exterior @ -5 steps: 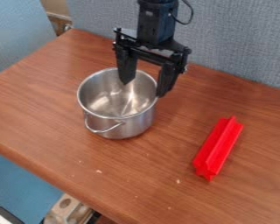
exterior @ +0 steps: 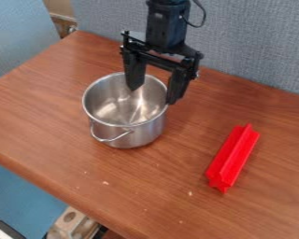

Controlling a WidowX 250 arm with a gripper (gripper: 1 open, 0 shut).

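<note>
A black gripper [exterior: 153,87] hangs over a stainless steel pot [exterior: 123,126] with a wire handle, its two fingers spread wide. The left finger reaches into or just over the pot's opening, and the right one is at or just outside the pot's right rim; whether either touches is unclear. Nothing shows held between them. A red bar-shaped object [exterior: 234,157] lies on the wooden table to the right of the pot.
The wooden table [exterior: 64,121] is clear to the left and in front. A grey textured wall [exterior: 258,42] runs behind it. Beyond the table's left edge are blue surfaces and, at bottom left, some metal hardware.
</note>
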